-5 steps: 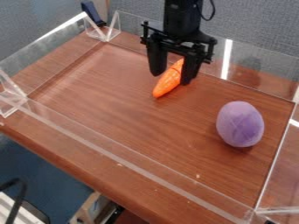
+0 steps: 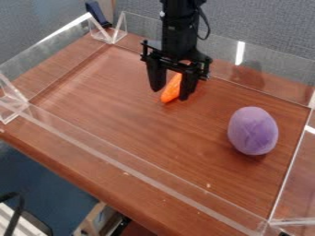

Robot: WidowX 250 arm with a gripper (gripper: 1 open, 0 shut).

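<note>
My black gripper (image 2: 171,76) hangs over the back middle of the wooden tray, its fingers low over an orange carrot-like object (image 2: 174,89), which is partly hidden behind them. The fingers look spread around it; whether they touch it I cannot tell. A purple oval object (image 2: 252,131) rests on the wood to the right, apart from the gripper.
Clear plastic walls (image 2: 147,164) border the wooden surface (image 2: 110,111), with corner brackets at the left. The left and middle of the surface are clear. A blue floor and some cables show beyond the front-left edge.
My gripper has moved a little left and down, now covering more of the orange object. The purple object has not moved.
</note>
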